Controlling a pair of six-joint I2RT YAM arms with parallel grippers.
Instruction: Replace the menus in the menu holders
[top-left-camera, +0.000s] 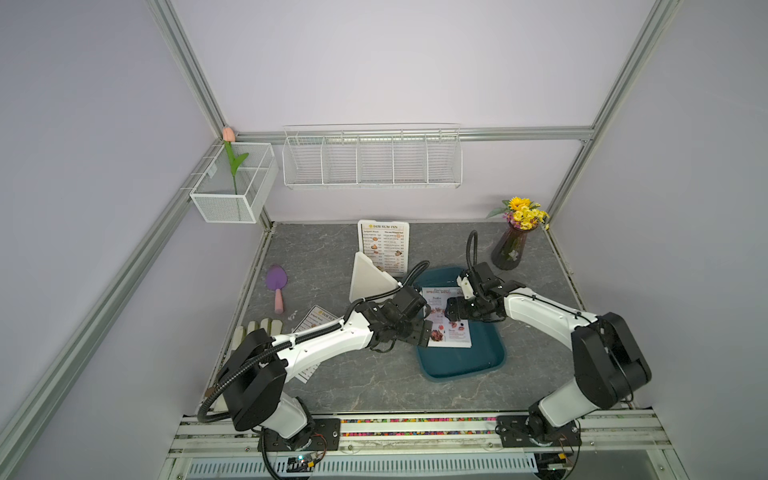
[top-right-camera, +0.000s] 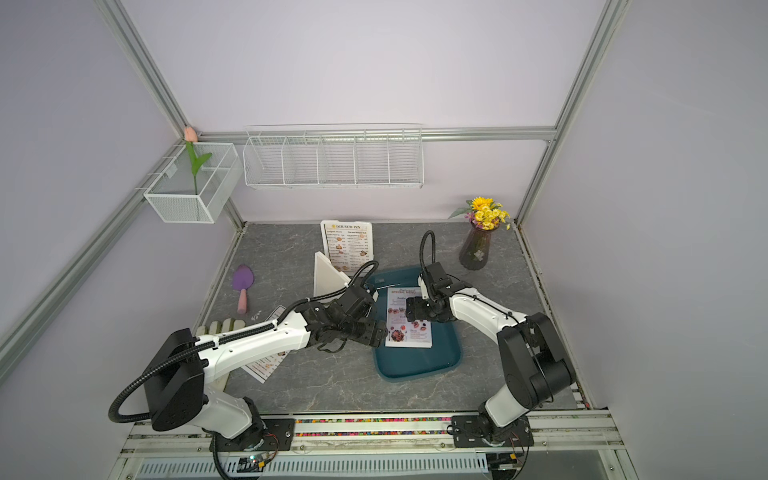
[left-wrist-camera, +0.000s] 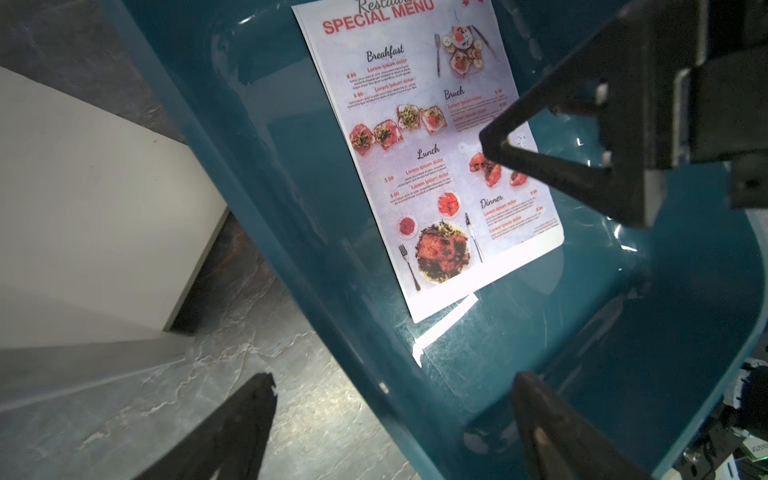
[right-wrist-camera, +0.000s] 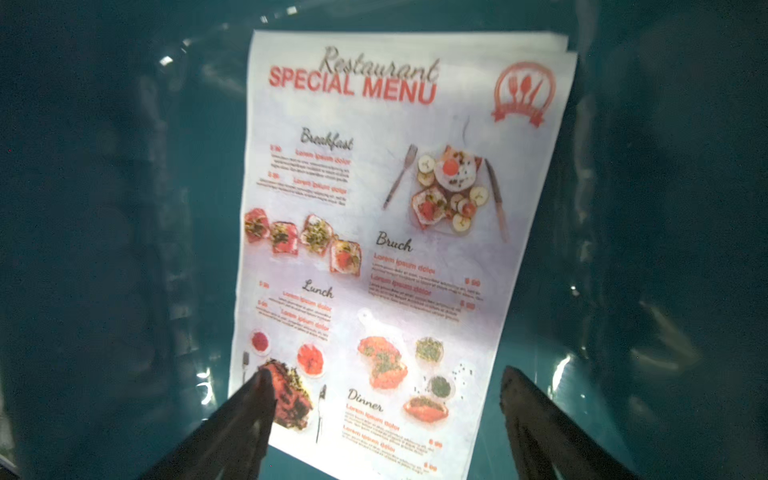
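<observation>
A small stack of "Special Menu" sheets (right-wrist-camera: 448, 264) lies flat in the teal tray (top-left-camera: 460, 368). My right gripper (top-left-camera: 453, 310) hovers over these sheets, fingers (right-wrist-camera: 232, 432) spread and nothing between them. Near the tray's left edge, my left gripper (top-left-camera: 425, 332) stands open and empty; the tray rim and dark table show between its fingers. One white menu holder (top-left-camera: 369, 280) stands left of the tray, its visible face blank. Behind it, a second holder carries a different printed menu (top-left-camera: 384, 244). Another menu sheet (top-left-camera: 317, 317) lies on the table, partly hidden by the left arm.
A purple spatula (top-left-camera: 276, 280) lies at the left, near a pale slatted object (top-left-camera: 264, 326) partly behind the left arm. The flower vase (top-left-camera: 509, 248) stands at the back right. Wire baskets (top-left-camera: 372, 160) hang on the back wall. Both grippers are close together over the tray.
</observation>
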